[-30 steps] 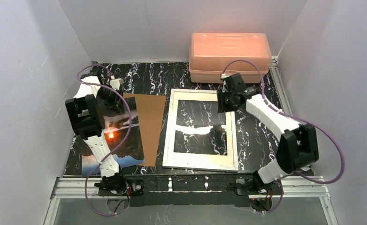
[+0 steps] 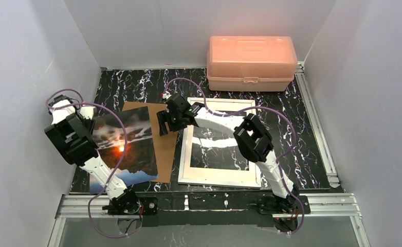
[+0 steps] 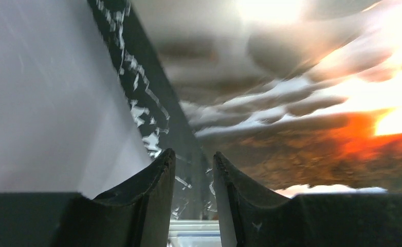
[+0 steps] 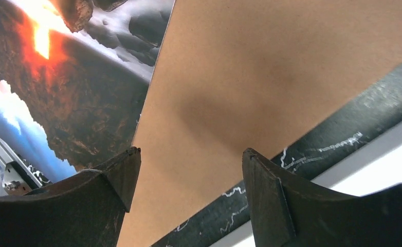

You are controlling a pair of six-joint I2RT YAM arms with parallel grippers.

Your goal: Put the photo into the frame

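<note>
The photo [image 2: 127, 154] of clouds and an orange glow lies at the left on a brown board [image 2: 163, 154]. A white frame [image 2: 219, 176] lies right of them. My left gripper hangs over the photo's left edge by the left wall, fingers part open with nothing visible between them. My right gripper is over the brown board beside the photo's right edge, open and empty.
A pink plastic box [image 2: 251, 56] stands at the back right. Walls [image 2: 50, 134] enclose the left, back and right. Dark marble surface [image 2: 286, 139] is clear right of the frame.
My left gripper has moved left to the photo's left edge. My right gripper has swept left from over the frame to over the brown board.
</note>
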